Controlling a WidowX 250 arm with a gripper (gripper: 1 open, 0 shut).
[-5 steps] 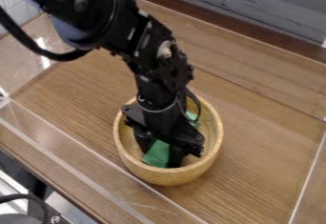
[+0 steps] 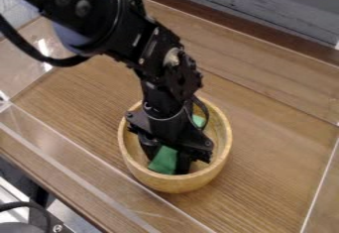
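A round light-wooden bowl (image 2: 183, 180) sits on the wooden table, with my black gripper (image 2: 173, 148) reaching down into it from above. A green object (image 2: 165, 161) lies in the bowl, partly hidden by the gripper. The gripper's fingers are around the green object and look closed on it, though the fingertips are mostly hidden in dark shadow.
The wooden tabletop (image 2: 265, 128) is bare to the right and at the back left. A pale wooden wall runs along the back. Dark cables show at the lower left, off the table's edge.
The arm has shifted very slightly within the bowl over the last second; the bowl and green object stay nearly in place.
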